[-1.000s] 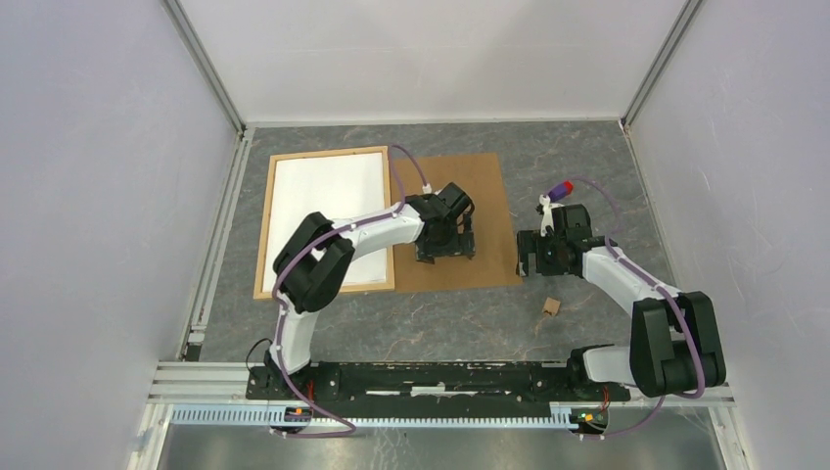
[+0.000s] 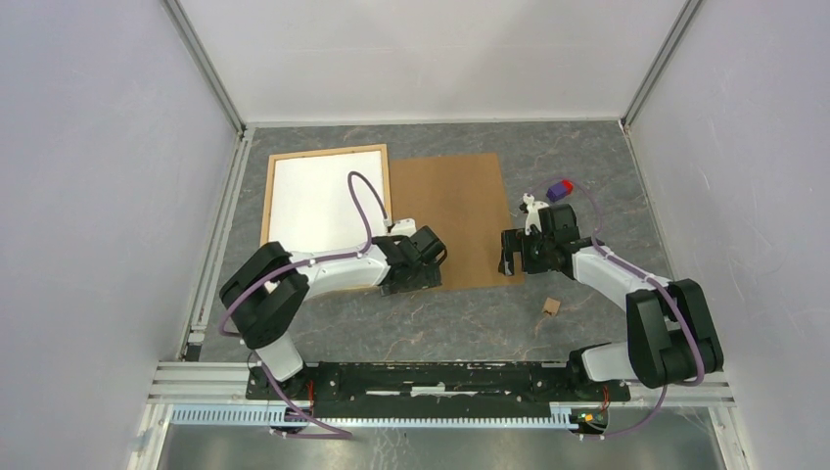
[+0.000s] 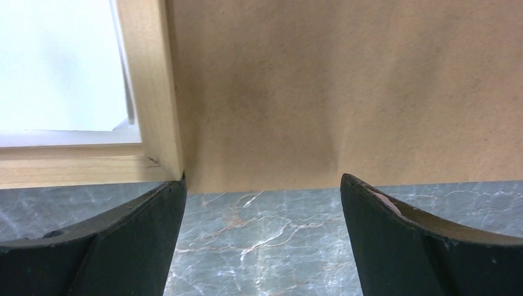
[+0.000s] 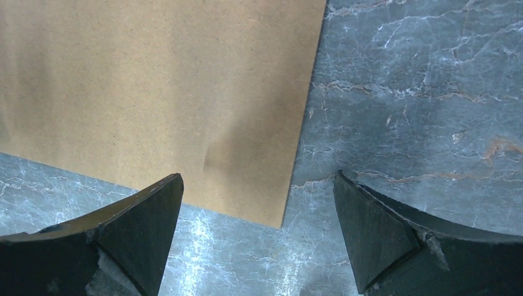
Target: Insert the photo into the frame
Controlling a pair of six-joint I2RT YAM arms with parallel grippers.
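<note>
The light wooden frame (image 2: 265,201) lies at the left of the table. A white sheet (image 2: 318,201) rests inside it, its near corner (image 3: 74,92) visible in the left wrist view. Beside the frame lies a flat brown board (image 2: 450,201), its left edge against the frame's right side. Open and empty, my left gripper is above the board's front edge by the frame's corner. My right gripper, also open with nothing between its fingers, hovers over the board's front right corner. The left arm covers part of the frame in the top view.
A purple and red object (image 2: 559,190) lies at the back right, and a small tan block (image 2: 551,306) sits in front of the right gripper. Bare grey table (image 2: 470,328) runs along the front. White walls close off the sides and back.
My left gripper came from over the board's middle toward the front left. The right gripper has edged left over the board's corner. Frame and board look essentially unmoved.
</note>
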